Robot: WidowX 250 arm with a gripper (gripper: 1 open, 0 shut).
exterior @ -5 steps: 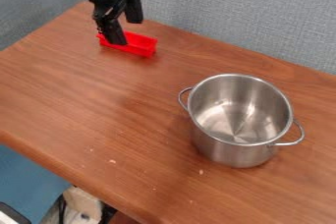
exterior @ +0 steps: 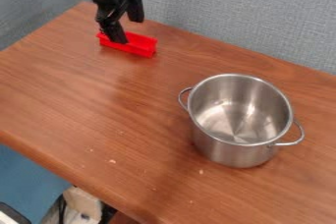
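Note:
My black gripper [exterior: 125,28] hangs at the top left, open, with its fingers reaching down over a red rectangular block [exterior: 141,46] on the wooden table. One finger overlaps the block's left part in the view; whether it touches cannot be told. A steel pot [exterior: 239,120] with two side handles stands on the right half of the table, apart from the block, and looks empty.
The wooden table [exterior: 105,120] is clear between the block and the pot and across the left front. A grey wall [exterior: 250,12] runs along the back. Beyond the near left edge is a blue surface [exterior: 27,179].
My gripper has shifted very slightly to the right over the red block. The block and the pot have not visibly moved.

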